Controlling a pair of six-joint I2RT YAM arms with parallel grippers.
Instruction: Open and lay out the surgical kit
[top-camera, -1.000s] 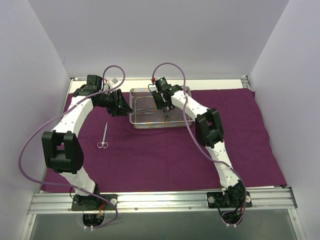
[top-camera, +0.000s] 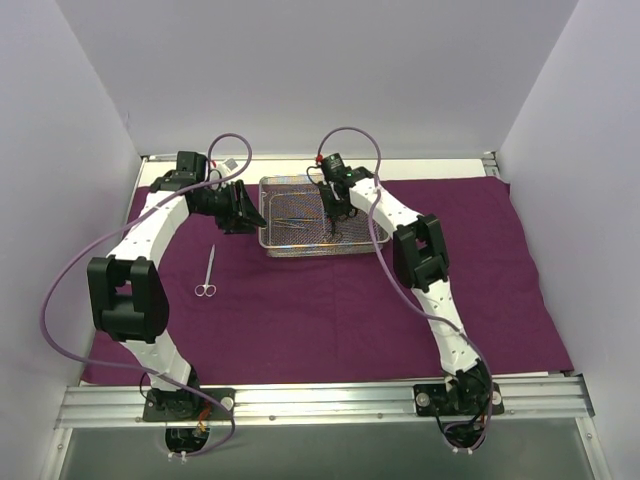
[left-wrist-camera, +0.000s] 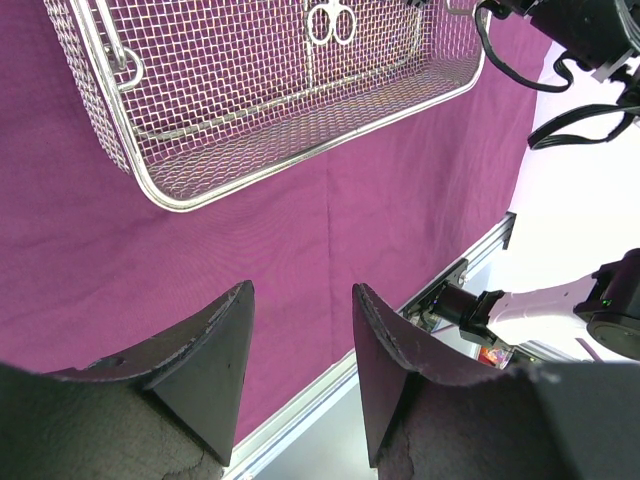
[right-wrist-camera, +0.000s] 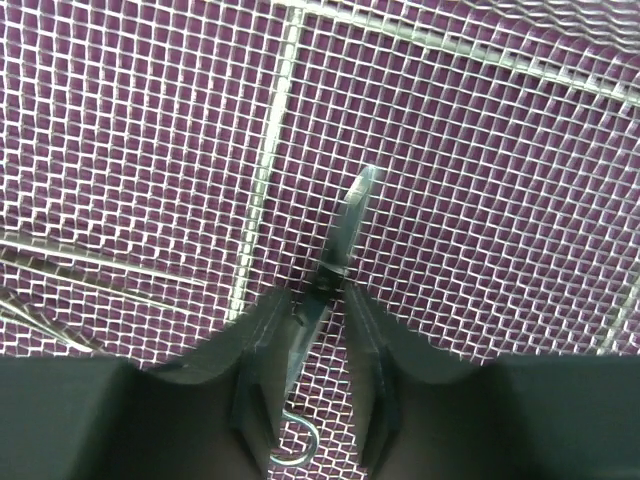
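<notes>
A wire mesh tray (top-camera: 320, 253) lies at the back middle of the purple cloth. My right gripper is low over its floor, fingers parted around the shaft of small scissors (right-wrist-camera: 345, 225); their closed blades point away and one finger loop (right-wrist-camera: 300, 458) shows below. A narrow gap is visible between the fingers, and whether either touches the metal is hard to tell. At the tray's left side my left gripper stands open, only cloth between its fingers. One pair of scissors (top-camera: 209, 273) rests on the cloth at the left.
Thin long instruments (right-wrist-camera: 90, 275) lie in the tray left of the right gripper. The tray's raised wire walls (left-wrist-camera: 130, 150) surround the right fingers. Bare cloth (top-camera: 320, 320) spreads in front of the tray and to its right.
The right gripper has shifted slightly to the right within the tray, toward the small scissors. The left arm and the scissors on the cloth look nearly unchanged.
</notes>
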